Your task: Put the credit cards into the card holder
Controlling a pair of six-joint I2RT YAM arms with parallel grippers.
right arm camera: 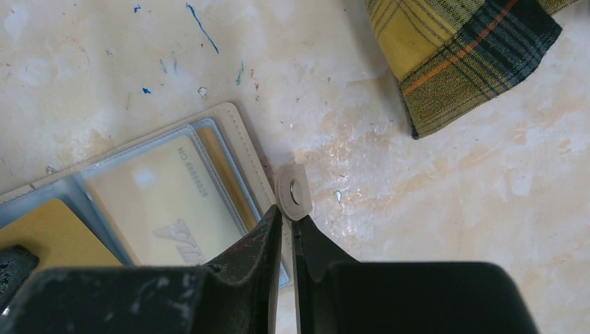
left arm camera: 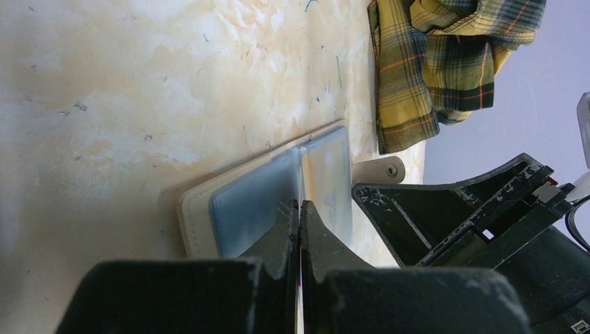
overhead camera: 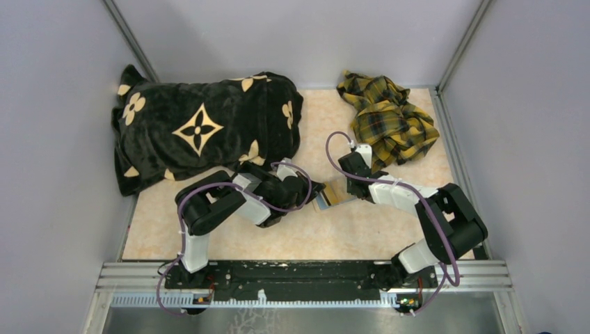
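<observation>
The card holder (right arm camera: 243, 149), beige with clear bluish pockets, lies open on the table between my arms. Inside its right-hand pocket is a pale card (right arm camera: 163, 198), with a gold strip showing past that card's edge. My left gripper is shut over the holder's middle. Its dark fingertip (right arm camera: 15, 271) meets the edge of a gold card (right arm camera: 66, 233) at the holder, and a thin edge shows between the fingers. How deep this card sits in a pocket is unclear. At the holder's right end, my right gripper is shut on the snap tab (right arm camera: 293, 191).
A yellow-and-black plaid cloth (overhead camera: 389, 115) lies behind the right arm. The black patterned cushion (overhead camera: 209, 125) fills the back left. Bare table (overhead camera: 299, 236) is in front of the holder.
</observation>
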